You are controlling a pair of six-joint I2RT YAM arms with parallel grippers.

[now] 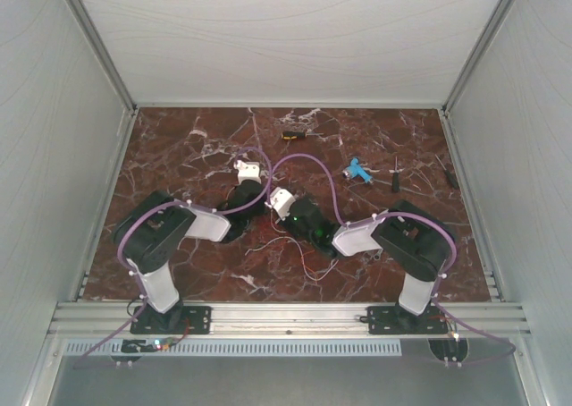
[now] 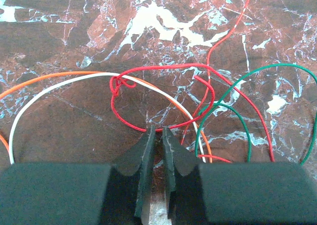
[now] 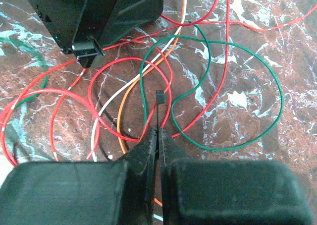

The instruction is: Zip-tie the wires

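Note:
In the left wrist view, loose red wire (image 2: 163, 67), white wire (image 2: 29, 105), orange wire (image 2: 44, 77) and green wire (image 2: 277, 64) cross over the marbled table. My left gripper is shut; the red loop passes right at its fingertips, and whether they pinch it is unclear. In the right wrist view, my right gripper is shut on a thin black zip tie (image 3: 160, 97), its square head standing up beyond the fingertips. Behind it, the red, white, orange and green wires overlap, with the left gripper at upper left.
Toward the back right lie a blue tool (image 1: 357, 170) and a dark-handled screwdriver (image 1: 396, 181). A black-and-yellow tool (image 1: 293, 135) is near the back edge. White wire (image 1: 304, 261) trails in front of the right arm. The two grippers are close together mid-table.

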